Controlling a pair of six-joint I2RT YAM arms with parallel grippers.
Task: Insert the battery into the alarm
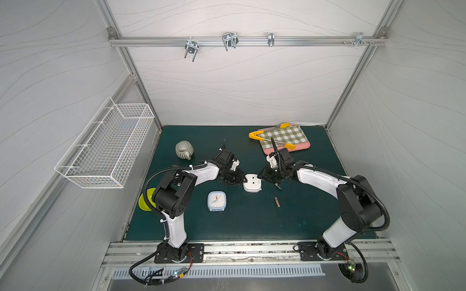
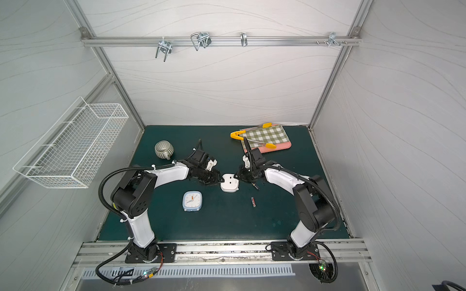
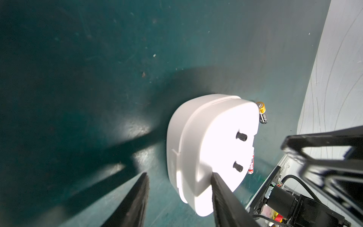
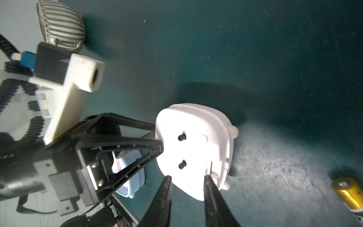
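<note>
The white alarm [image 4: 189,151] lies back-up on the dark table, two black knobs showing, between my grippers. My left gripper stands open at its side, one fingertip against the casing in the left wrist view. My right gripper is open over the alarm's near end; whether it touches is unclear. A black-and-yellow battery [image 3: 262,112] and a red-and-silver battery [image 3: 250,166] lie on the table on the right side of the alarm.
A light-blue clock [image 1: 216,201] lies front left, a striped mug [image 1: 184,150] back left. Yellow tongs [image 1: 257,136] rest on a checked cloth tray at back right. A wire basket [image 1: 106,145] hangs at left.
</note>
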